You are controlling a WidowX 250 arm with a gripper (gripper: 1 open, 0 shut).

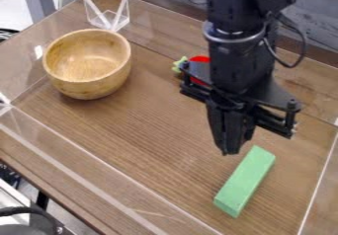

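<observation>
The dark gripper (230, 140) hangs over the right half of the wooden table, its tips close together at the bottom with nothing seen between them. A green rectangular block (244, 181) lies just in front of it, to the lower right. A tan wooden bowl (86, 61) stands at the upper left. A red object (199, 67), with a small pale green part beside it, is mostly hidden behind the arm.
A clear plastic item (107, 15) lies at the back left. The middle and front left of the table are bare. Dark cables and clutter border the table's left edge.
</observation>
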